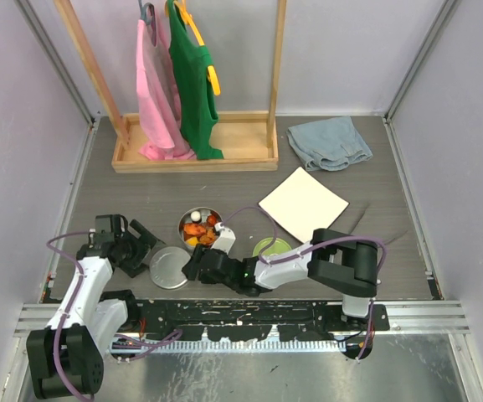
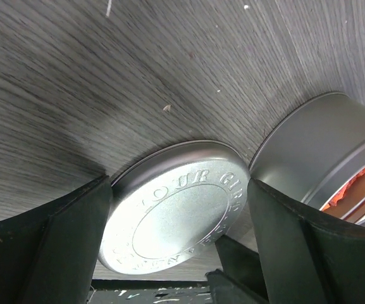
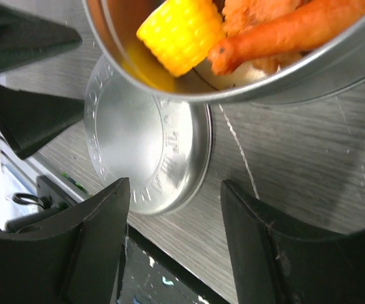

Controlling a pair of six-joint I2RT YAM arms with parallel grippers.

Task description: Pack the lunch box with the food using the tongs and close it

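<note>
Flat on the table, the round silver lid (image 1: 169,267) with raised lettering lies just left of and in front of the lunch box (image 1: 182,232), an open round metal tin holding food. My left gripper is part open at the lid's left side; in the left wrist view its fingers (image 2: 55,237) frame the lid (image 2: 182,218). My right gripper is part open at the lid's right edge, low beside the tin. Its nearer finger (image 3: 103,218) overlaps the lid (image 3: 188,171) in view; contact cannot be judged. Neither gripper holds anything visibly.
Corn (image 3: 179,38) and sausage (image 3: 283,41) show inside the tin. A green round item (image 1: 272,247) sits partly behind the right arm. A cream sheet (image 1: 303,206), folded jeans (image 1: 329,143) and a clothes rack (image 1: 195,166) lie farther back. Free table lies left of the rack's front.
</note>
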